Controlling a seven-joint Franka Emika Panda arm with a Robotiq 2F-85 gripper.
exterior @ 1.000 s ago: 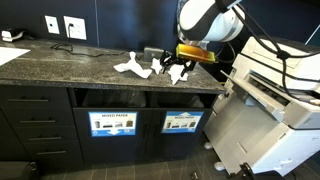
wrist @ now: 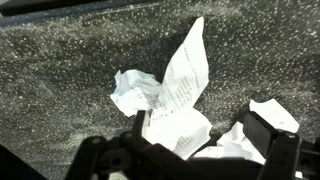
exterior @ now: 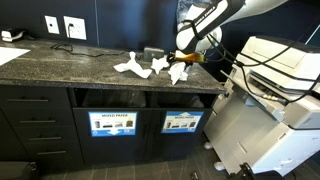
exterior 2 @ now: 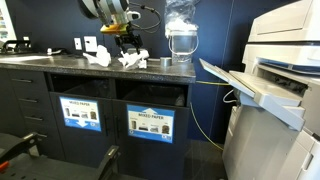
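Several crumpled pieces of white paper lie on the dark speckled counter (exterior: 60, 66). In the wrist view, a long printed sheet (wrist: 182, 85) is near the middle, a small crumpled piece (wrist: 135, 92) touches its left side, and another piece (wrist: 273, 114) lies to the right. My gripper hangs open over them, its fingers apart and partly covering the lower papers. Exterior view 2 has the gripper (exterior 2: 126, 42) above the paper pile (exterior 2: 133, 59), apart from it. Nothing shows held between the fingers.
Under the counter are open bins with mixed paper labels (exterior: 113, 123). A pale bucket (exterior 2: 183, 43) stands behind the counter's right part, near a small grey container (exterior 2: 167, 62). A large printer (exterior: 265, 110) is at the right. The counter's left is mostly clear.
The arm has moved back and left, farther from the camera in exterior view 1, and its gripper is now over the papers. The papers look unmoved.
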